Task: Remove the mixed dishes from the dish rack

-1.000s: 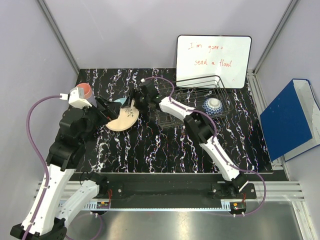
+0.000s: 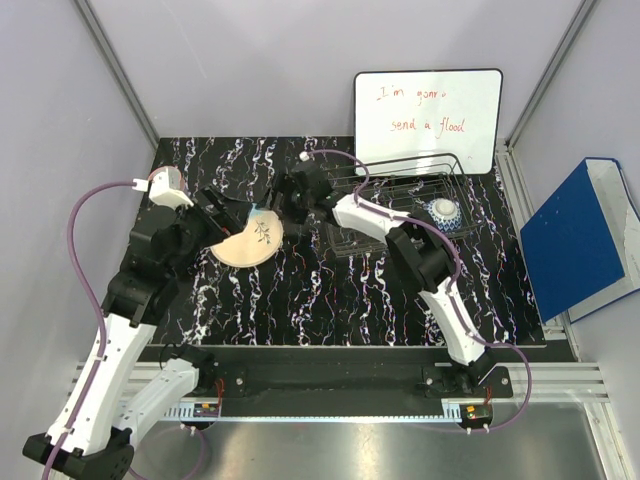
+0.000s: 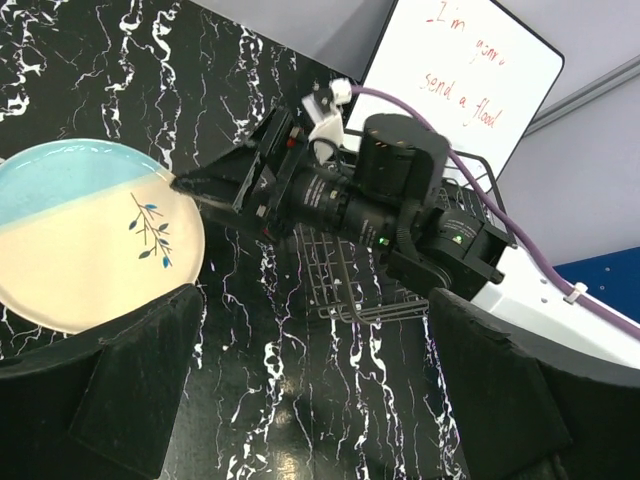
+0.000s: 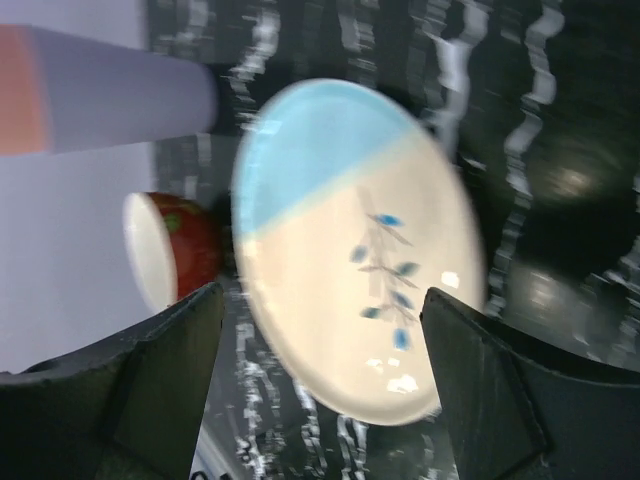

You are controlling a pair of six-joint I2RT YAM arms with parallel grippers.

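A cream and light blue plate (image 2: 240, 245) with a leaf sprig lies on the black marble counter, left of the wire dish rack (image 2: 355, 248). My left gripper (image 2: 225, 212) hangs over its left part, open. My right gripper (image 2: 282, 193) is open just above the plate's right side, nothing between its fingers. In the rack's right end sits a blue patterned bowl (image 2: 444, 212). A reddish cup (image 4: 180, 245) stands behind the plate in the right wrist view, largely hidden by my left arm in the top view.
A whiteboard (image 2: 428, 115) leans behind the rack. A blue board (image 2: 570, 240) stands at the right wall. The front middle of the counter is clear.
My right gripper has moved right, away from over the plate's middle, and the rack with its bowl has shifted right. The left arm has moved slightly right.
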